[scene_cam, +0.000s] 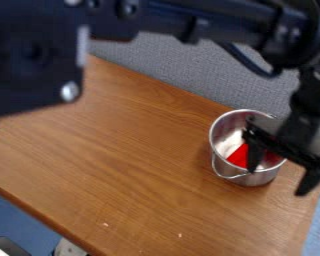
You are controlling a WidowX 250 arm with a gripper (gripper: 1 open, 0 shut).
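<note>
A metal bucket (231,150) with a wire handle stands at the right of the wooden table, a red object (240,156) inside it. My gripper (279,170) is over the bucket's right side, its dark, blurred fingers open and partly hiding the red object. Whether they touch it cannot be told.
The wooden table (109,150) is bare to the left of the bucket. A grey wall stands behind it. A pale blue strip lies at the lower right. Dark arm parts fill the top.
</note>
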